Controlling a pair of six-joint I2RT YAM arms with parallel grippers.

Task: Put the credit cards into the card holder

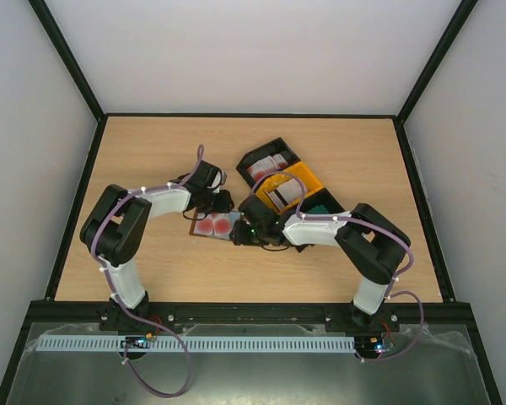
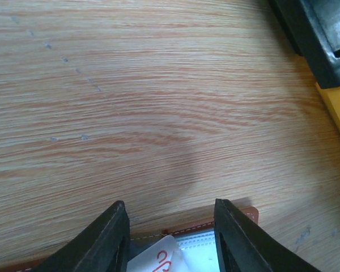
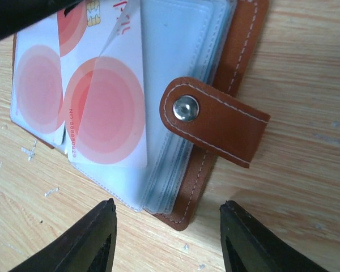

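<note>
The card holder lies unfolded on the table, brown-edged with clear pockets and a snap strap. In the right wrist view, white-and-red cards sit at its left side, and the bluish pocket beside them shows no card. My left gripper stands open over the holder's far edge, where a card corner pokes up between and below the fingers. Close to the holder's corner is my right gripper, fingers apart, nothing between them. From above, both grippers partly cover the holder.
Behind and right of the holder stand a black box with cards, a yellow box with more cards, and a dark box partly under my right arm. Bare table lies in front and at the left.
</note>
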